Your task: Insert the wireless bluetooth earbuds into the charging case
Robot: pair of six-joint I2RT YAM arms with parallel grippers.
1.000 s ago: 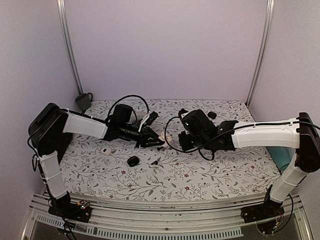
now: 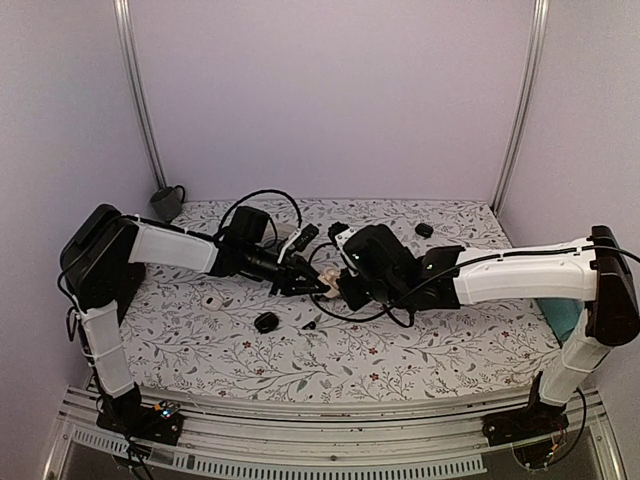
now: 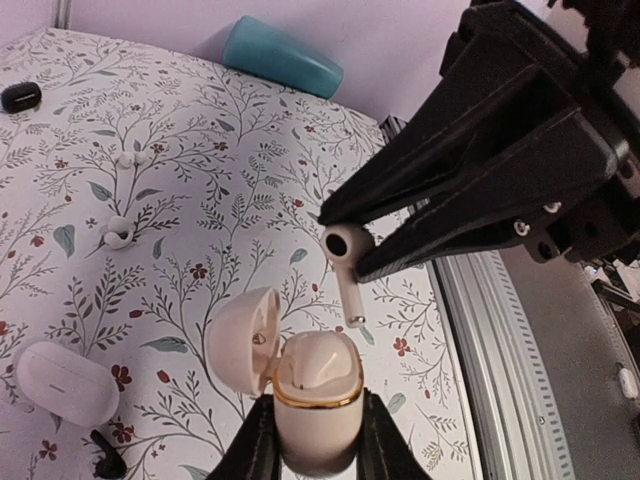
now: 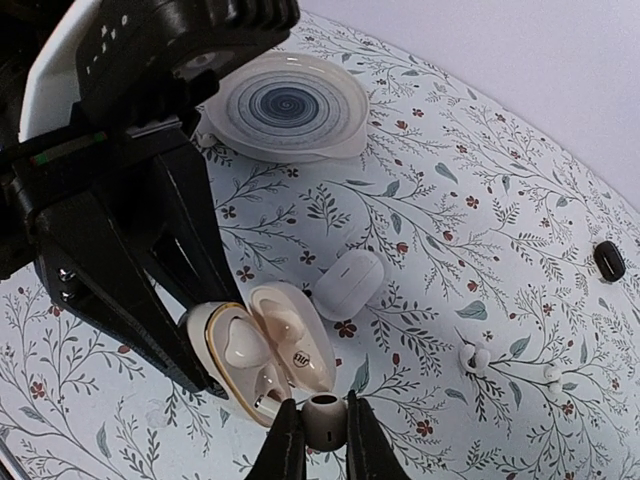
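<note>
The white charging case, lid open, is held in my left gripper above the table, its gold-rimmed earbud wells facing up in the right wrist view (image 4: 240, 350). My right gripper has a small white earbud (image 4: 325, 415) between its fingertips, just beside the case's near edge. In the left wrist view that earbud (image 3: 348, 260) hangs with its stem down, above and right of the open case. In the top view the two grippers meet near the middle of the table, where the small parts are mostly hidden.
A white closed case (image 4: 350, 280), a round dish (image 4: 285, 110) and a black case (image 4: 610, 260) lie on the floral table (image 2: 440, 360). A grey mug (image 2: 167, 203) stands at the back left, a teal roll (image 3: 280, 55) at the right side.
My right gripper has moved leftward, toward the case held by my left gripper. The left arm has barely moved.
</note>
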